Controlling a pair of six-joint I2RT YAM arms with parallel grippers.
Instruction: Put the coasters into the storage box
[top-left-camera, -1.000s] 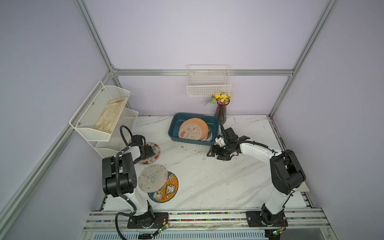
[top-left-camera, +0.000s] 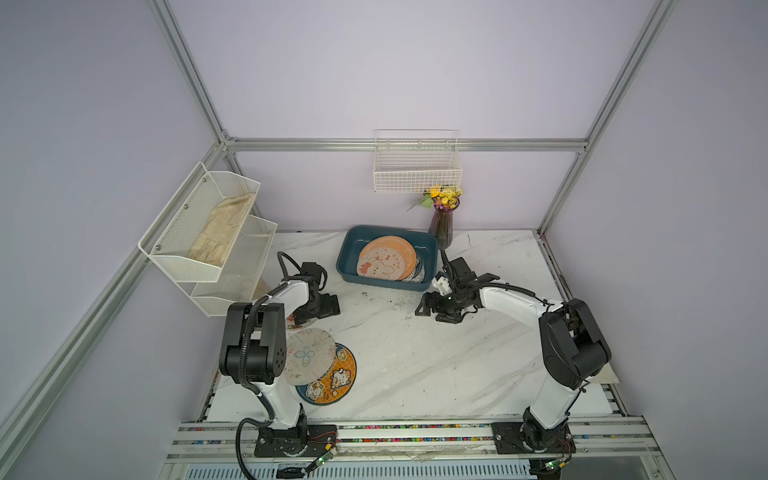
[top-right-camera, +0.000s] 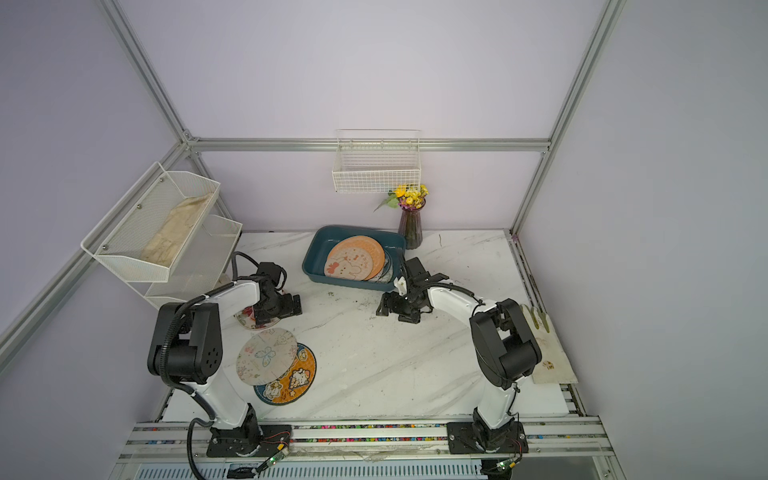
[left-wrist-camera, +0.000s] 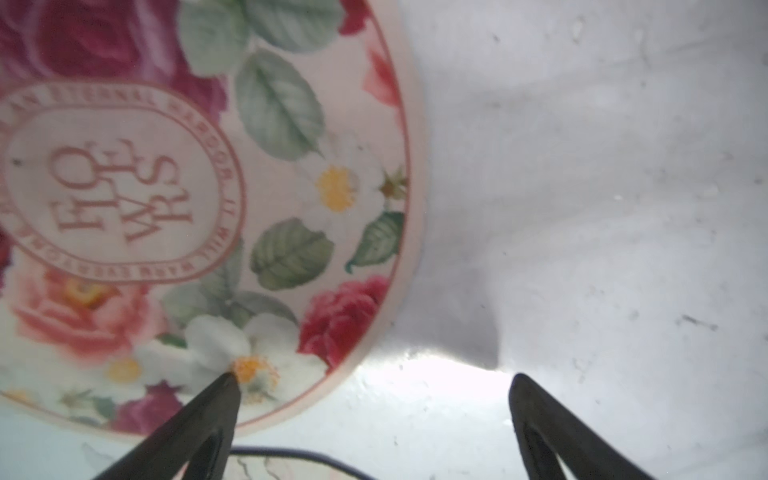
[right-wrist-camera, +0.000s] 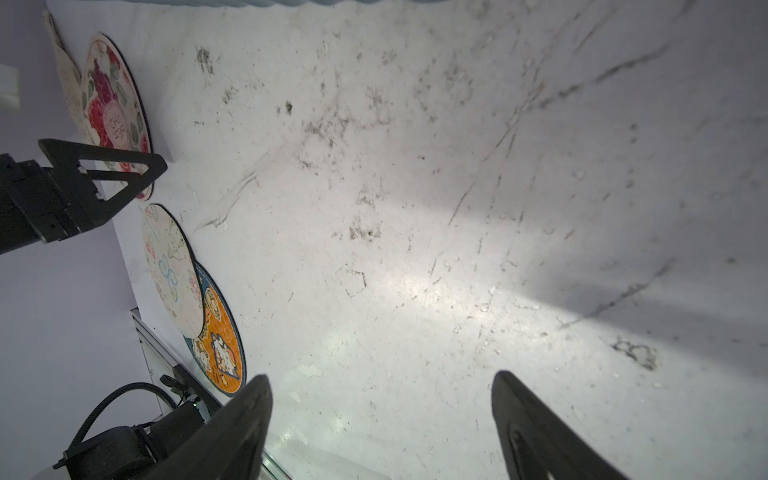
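Note:
A teal storage box (top-left-camera: 348, 264) at the back holds several coasters, pink and orange on top (top-right-camera: 349, 261). On the left lie a floral coaster (left-wrist-camera: 288, 112), partly hidden by my left arm overhead, and a pale coaster (top-right-camera: 264, 352) overlapping an orange cartoon coaster (top-right-camera: 292, 384). My left gripper is open low over the floral coaster's right edge, with nothing held. My right gripper is open above bare table in front of the box, empty.
White wire shelves (top-left-camera: 184, 264) hang at the left, a wire basket (top-left-camera: 416, 180) on the back wall. A vase of flowers (top-left-camera: 442, 224) stands to the right of the box. The middle front table is clear, and a flat beige thing lies at the right edge.
My left gripper and arm have moved to the right, across the floral coaster to its right edge. The right arm and the box look still.

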